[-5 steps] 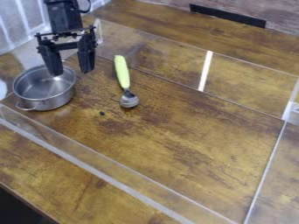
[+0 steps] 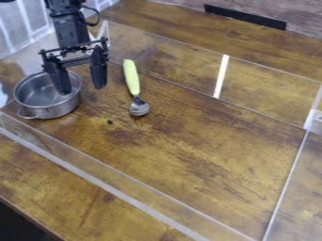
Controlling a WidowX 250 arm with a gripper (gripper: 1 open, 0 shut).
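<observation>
A black gripper (image 2: 75, 72) at the upper left hangs over a silver metal pot (image 2: 45, 105), its two fingers spread apart and open, with nothing seen held between them. The fingers partly hide the pot's rim and inside. To the right of the pot lies a ladle or spoon (image 2: 138, 105) with a pale yellow-green handle and a round metal head.
The wooden tabletop (image 2: 214, 160) is clear across its middle and right. Clear edges or strips border it at the right and lower left. A dark strip (image 2: 246, 14) lies at the back.
The gripper has moved down and a little toward the viewer, lower over the pot. The pot and the ladle have not visibly moved.
</observation>
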